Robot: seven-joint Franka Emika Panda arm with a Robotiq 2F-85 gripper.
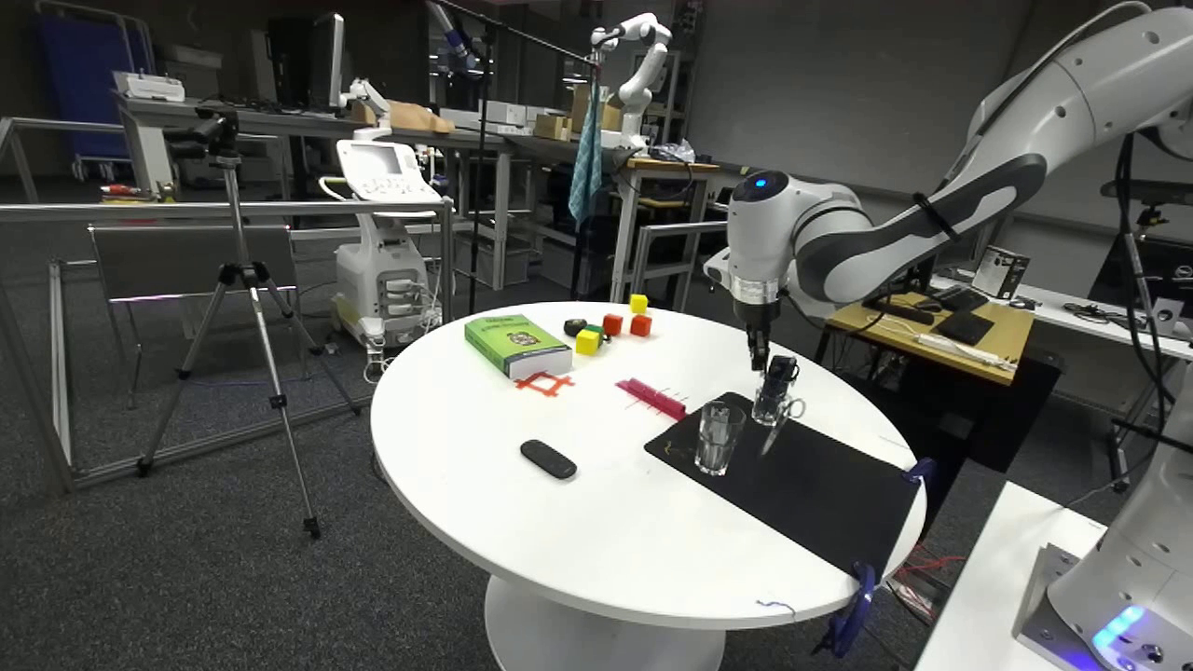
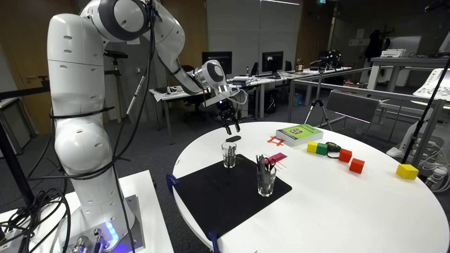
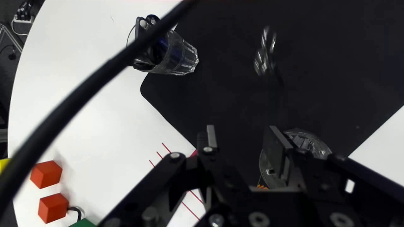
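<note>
My gripper stands with its fingers apart, the gap between them empty, above the black mat (image 1: 822, 481). In exterior view 2 the gripper (image 2: 232, 128) shows beyond the mat, its two fingertips separate. A blurred, shiny object with loop-like ends (image 3: 265, 53) is over the mat in the wrist view, clear of the fingers; it looks like scissors, though the blur leaves this uncertain. One clear glass (image 2: 265, 185) holds dark-handled scissors and pens. The other glass (image 1: 718, 438) stands near the mat's corner; in the wrist view it is partly behind a finger.
A pink-red holder with thin sticks (image 1: 651, 398), a black remote (image 1: 548, 458), a green book (image 1: 517, 346) and several coloured cubes share the white table (image 1: 481, 514). Blue clamps (image 1: 856, 609) grip the mat at the edge. A dark cable crosses the wrist view.
</note>
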